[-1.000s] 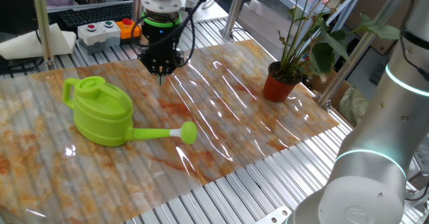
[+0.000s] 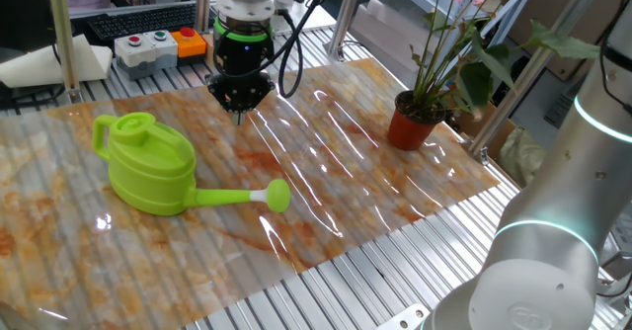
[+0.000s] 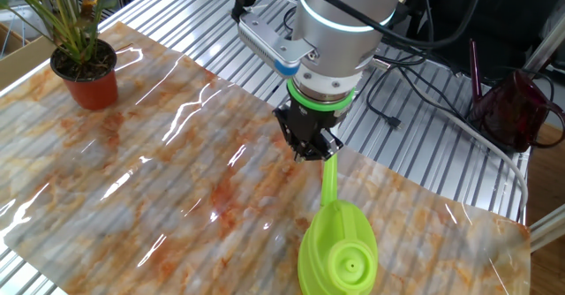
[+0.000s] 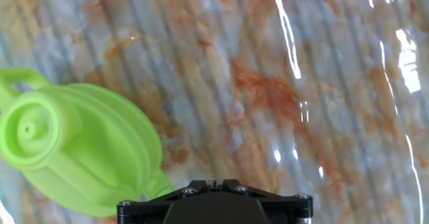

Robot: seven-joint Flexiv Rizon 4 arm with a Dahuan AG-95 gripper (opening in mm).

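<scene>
A bright green watering can (image 2: 148,167) stands upright on the marbled sheet, its long spout (image 2: 225,197) stretching right to a round sprinkler head (image 2: 278,196). My black gripper (image 2: 238,119) points down over the sheet, behind the spout and apart from the can. From the second exterior view, the gripper (image 3: 305,156) hangs near the far end of the spout, with the can's body (image 3: 340,251) closer to the camera. In the wrist view the can (image 4: 87,143) fills the lower left; the gripper's fingertips (image 4: 210,183) meet at the bottom centre, shut, with nothing visible between them.
A potted plant in a brown-red pot (image 2: 411,123) stands at the sheet's right side. Button boxes (image 2: 148,53) and a keyboard lie behind. A dark red can (image 3: 512,109) is off to the side. The sheet between plant and green can is clear.
My wrist and gripper have shifted very slightly to the right and turned a little, with the cable swinging along. The watering can and the plant have stayed in place.
</scene>
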